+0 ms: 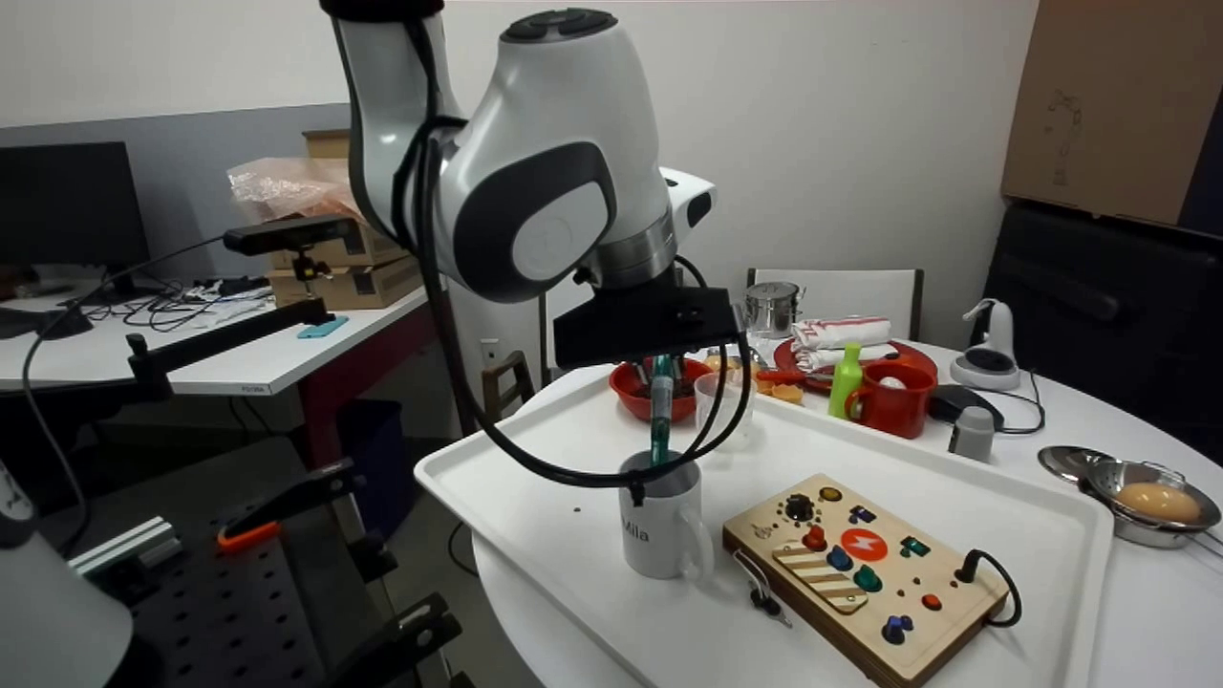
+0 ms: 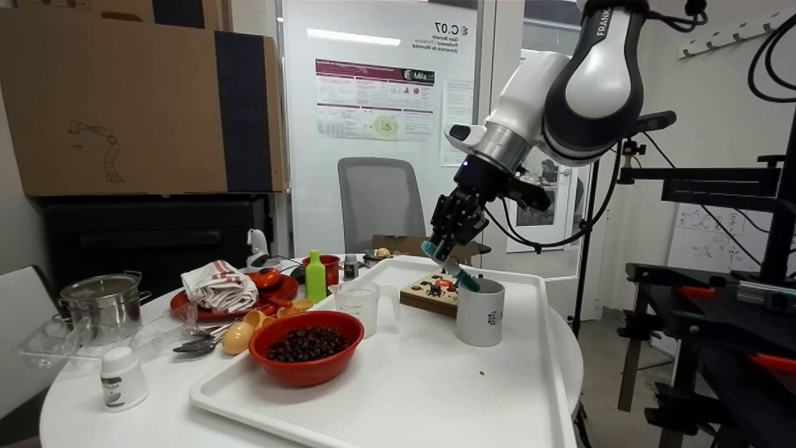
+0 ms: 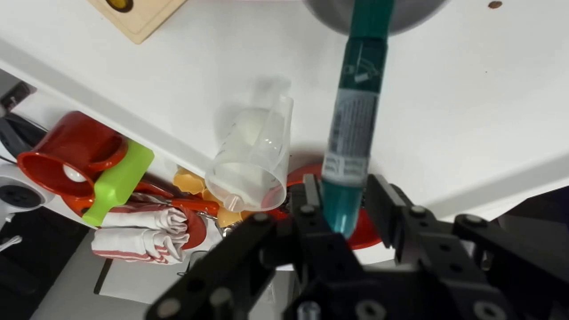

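A teal marker (image 3: pixel 354 128) with a pale label slants down into the grey-white mug (image 1: pixel 665 529), its lower end still in sight at the rim. The mug stands upright on the white tray (image 2: pixel 418 388). Just above it, my gripper has its fingers (image 3: pixel 310 192) part open on either side of the marker's upper end. A narrow gap shows beside the right finger; whether the other touches the marker is hard to tell. In exterior view 2 the marker (image 2: pixel 451 267) leans over the mug's rim, its upper end by the dark fingers.
A clear measuring cup (image 2: pixel 358 305) and a red bowl (image 2: pixel 304 371) of dark beans stand near the mug. The wooden control board (image 1: pixel 871 573) lies on its other side. Beyond the tray are a green bottle (image 1: pixel 846 384) and red mug (image 1: pixel 900 399). The tray's front is clear.
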